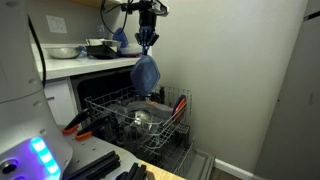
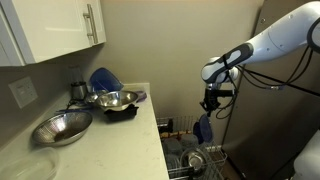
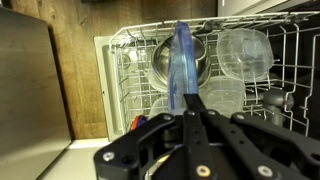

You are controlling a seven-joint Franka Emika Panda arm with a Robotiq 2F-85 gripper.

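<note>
A blue plate (image 1: 145,75) hangs on edge beneath my gripper (image 1: 146,50), pinched by its rim, in the air above the dishwasher rack (image 1: 180,111). From the wrist view the plate (image 3: 183,65) shows nearly edge-on, running from my shut gripper over the rack. In the second exterior view the blue plate (image 2: 203,130) hangs below the gripper (image 2: 207,110), over the rack. Beneath it, the rack holds a steel bowl (image 3: 160,62) and clear plastic containers (image 3: 243,52).
On the counter (image 2: 125,140) to the side stand a colander (image 2: 62,128), a steel bowl (image 2: 117,98) and another blue plate (image 2: 104,80). A blue and an orange lid stand at the rack's side. Open floor (image 3: 85,75) lies beside the rack.
</note>
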